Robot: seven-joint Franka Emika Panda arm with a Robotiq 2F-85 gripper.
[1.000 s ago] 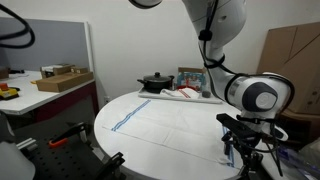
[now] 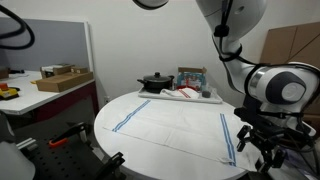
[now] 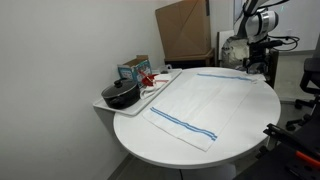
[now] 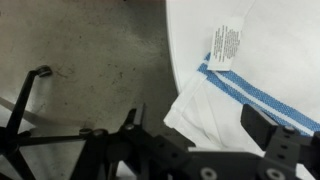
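A white cloth (image 2: pixel 170 120) with blue stripes lies spread flat on the round white table (image 2: pixel 105 125). One corner of the cloth (image 4: pixel 205 112), carrying a white label (image 4: pixel 226 44), reaches to the table's edge in the wrist view. My gripper stands open over that corner, its fingers on either side, with nothing held between them. In exterior view 1 the gripper (image 2: pixel 256 153) is low at the table's right edge; the arm hides some of this area.
A black lidded pot (image 3: pixel 121 94) sits on a tray (image 3: pixel 150 103) at the table's far side, with a box (image 3: pixel 133 70) and small items. Grey floor (image 4: pixel 85 75) lies beyond the edge beneath my gripper. The bare tabletop is otherwise clear.
In exterior view 1 the arm and gripper have shifted to the right, out toward the table's edge. The cloth shows no clear movement.
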